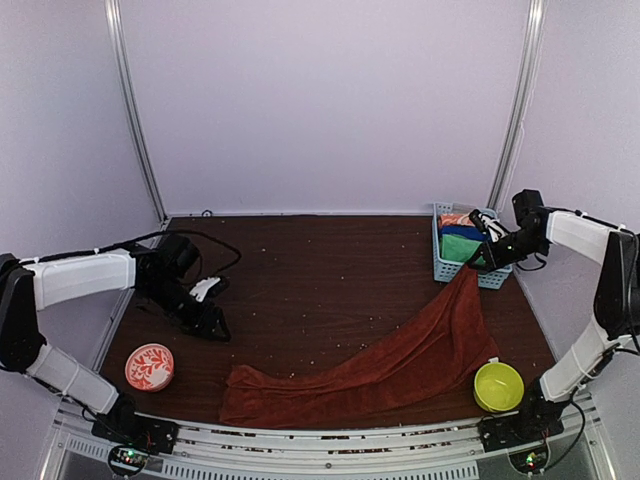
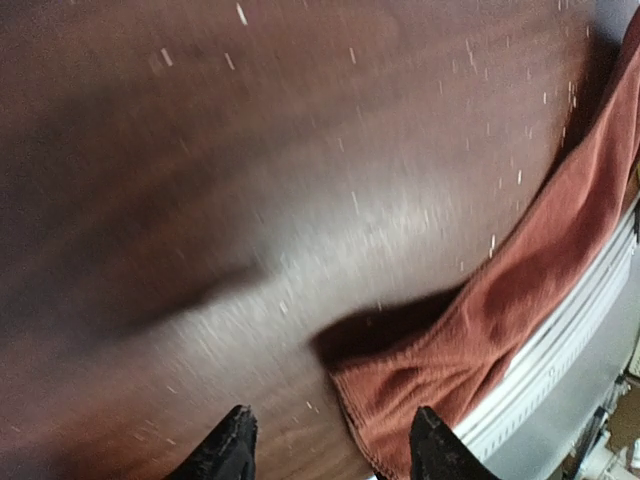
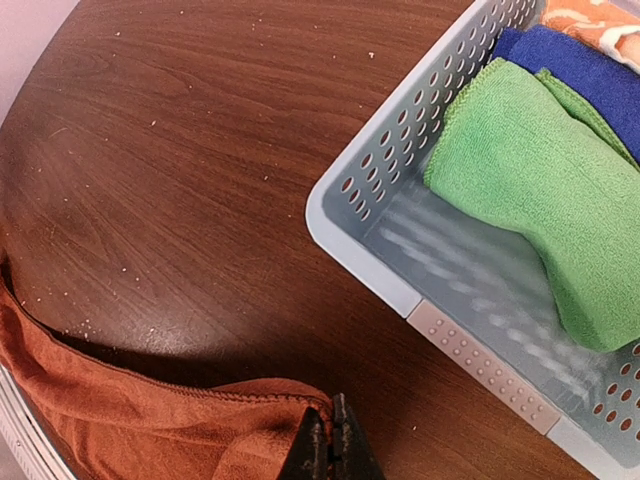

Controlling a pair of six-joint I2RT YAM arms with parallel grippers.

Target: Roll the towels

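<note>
A rust-red towel lies along the table's front, its right end lifted beside the basket, where my right gripper is shut on its corner. In the right wrist view that corner hangs from the right gripper. My left gripper is low over the table, up and left of the towel's loose end. In the left wrist view it stands open, nothing between its fingers, with the towel's end just ahead to the right.
A light blue basket at back right holds green, blue and orange-patterned folded cloths. A yellow bowl stands front right, a red-and-white dish front left. The table's middle and back are otherwise clear.
</note>
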